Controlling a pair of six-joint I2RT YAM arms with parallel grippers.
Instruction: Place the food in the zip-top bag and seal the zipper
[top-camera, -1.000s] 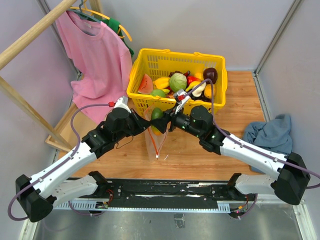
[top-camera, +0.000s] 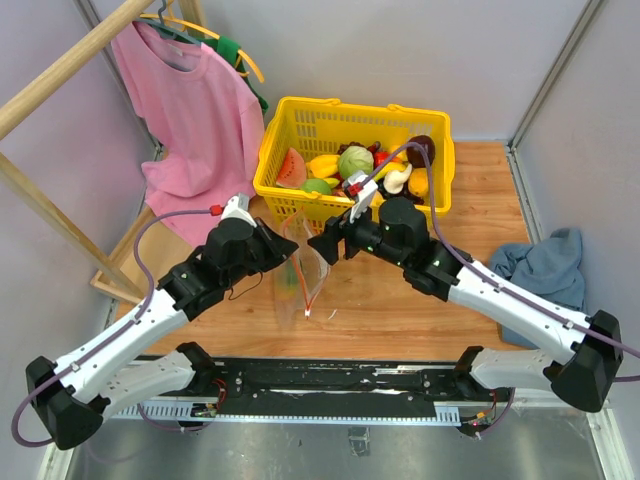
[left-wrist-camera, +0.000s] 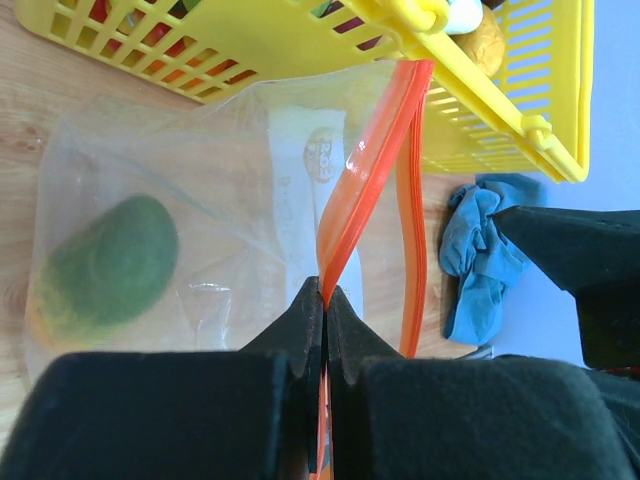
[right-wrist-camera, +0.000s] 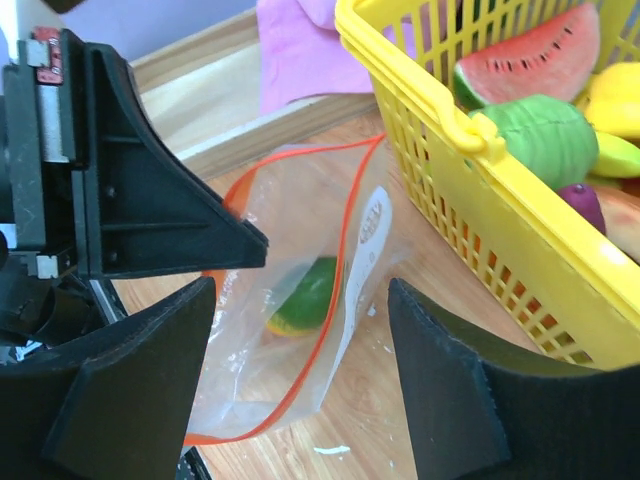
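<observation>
A clear zip top bag (top-camera: 312, 268) with an orange-red zipper edge (right-wrist-camera: 345, 225) stands on the table, its mouth spread. My left gripper is shut on one side of that rim. Inside the bag lies a green and yellow food piece, mango-like, seen through the plastic; its green top (right-wrist-camera: 308, 295) also shows through the mouth in the right wrist view. My right gripper is open at the mouth, its fingers (right-wrist-camera: 450, 390) wide apart with nothing held between them.
Right behind the bag stands a yellow basket (top-camera: 280, 150) full of play food, including a watermelon slice (right-wrist-camera: 530, 55) and a cabbage (top-camera: 355, 161). A blue cloth (top-camera: 545, 275) lies at the right. A pink shirt (top-camera: 190, 110) hangs at the left. The table's front middle is clear.
The green and yellow food was in my right gripper at the bag's mouth; now it is down inside the bag. The right fingers have spread. The left arm has barely moved.
</observation>
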